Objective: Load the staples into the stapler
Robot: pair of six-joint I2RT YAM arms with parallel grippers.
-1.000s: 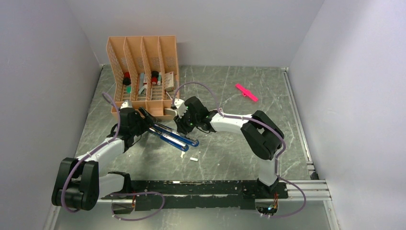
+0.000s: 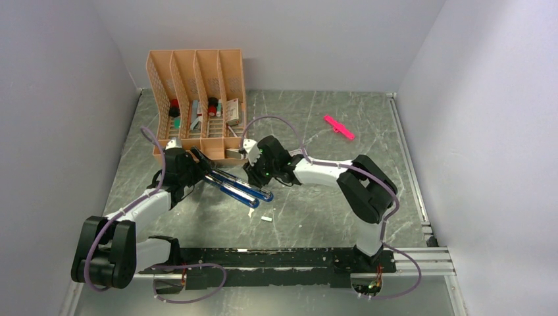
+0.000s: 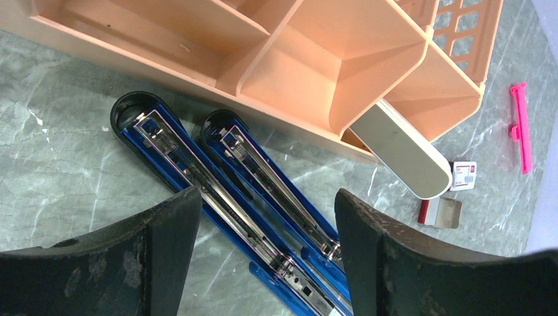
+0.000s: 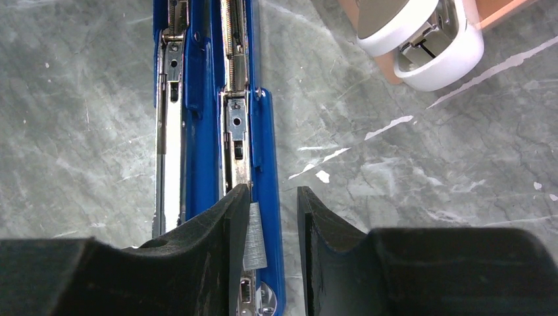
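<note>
Two opened blue staplers (image 2: 240, 189) lie side by side on the grey table, with their metal channels exposed in both wrist views. A strip of staples (image 4: 255, 245) rests slightly askew along the channel of the right-hand stapler (image 4: 266, 145) in the right wrist view; whether it is seated cannot be told. My right gripper is part open above that stapler. Its left finger (image 4: 227, 227) covers part of the channel beside the strip, and no object shows between the tips. Over the staplers' other end, my left gripper stands open, holding nothing.
An orange organizer (image 2: 197, 143) stands close behind the staplers, with a white, grey-topped device (image 3: 401, 148) jutting from its right side. Small boxes (image 3: 462, 176) sit beyond. A pink object (image 2: 339, 127) lies back right. A small white piece (image 2: 266, 218) lies in front.
The right gripper and arm have shifted slightly right and toward the front. The left arm and the staplers look unmoved.
</note>
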